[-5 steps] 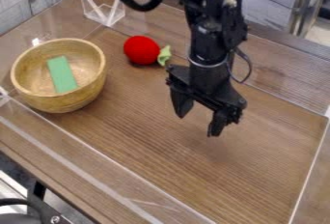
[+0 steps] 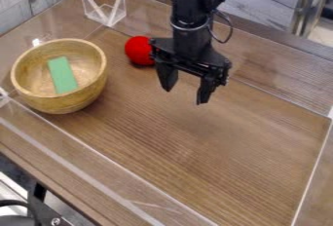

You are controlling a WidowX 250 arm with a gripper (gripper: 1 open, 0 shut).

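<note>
The black robot arm hangs from the top centre, its gripper (image 2: pixel 185 77) low over the wooden table (image 2: pixel 221 162). Its fingers point down, just right of a red round object (image 2: pixel 136 49), which is partly hidden by the arm. The fingers are open.
A wooden bowl (image 2: pixel 81 89) at the left holds a green block (image 2: pixel 62 75). A clear plastic piece (image 2: pixel 104 8) stands at the upper left. The front and right of the table are bare.
The arm has moved back and to the left, from the right-centre toward the red object, which is now partly behind it.
</note>
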